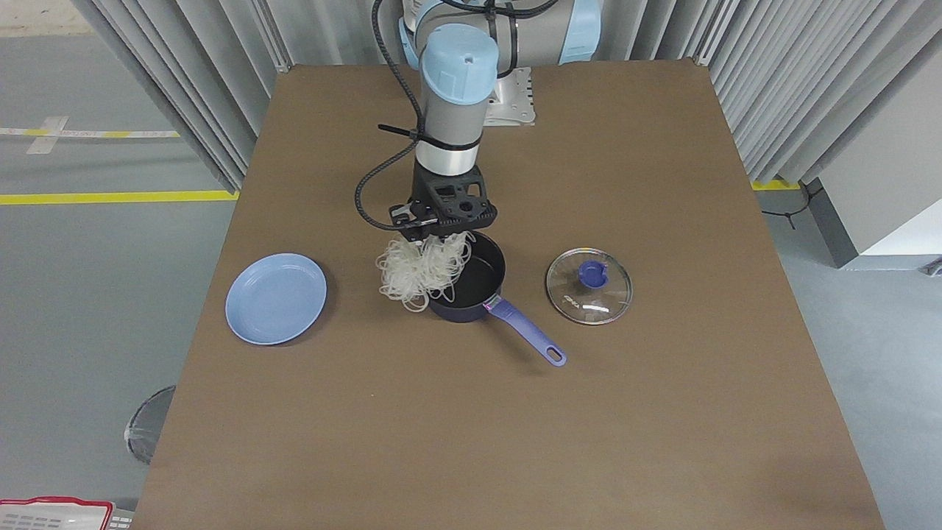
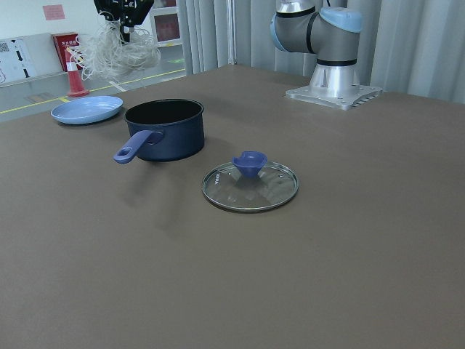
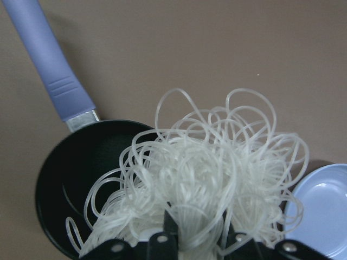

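Observation:
A clump of white noodle-like strands (image 1: 422,269) (image 2: 120,51) (image 3: 195,179) hangs in my gripper, which is shut on it, above the dark saucepan (image 1: 481,278) (image 2: 167,142) (image 3: 81,162) with its purple handle. In the front view the strands cover the pan's left part. The light blue plate (image 1: 274,300) (image 2: 86,109) (image 3: 325,211) to the left of the pan is empty. The fingertips are mostly hidden by the strands.
A glass lid (image 1: 587,300) (image 2: 251,193) with a blue knob lies right of the pan. The brown table (image 1: 530,442) is clear at the front and far right. The robot's base is at the back.

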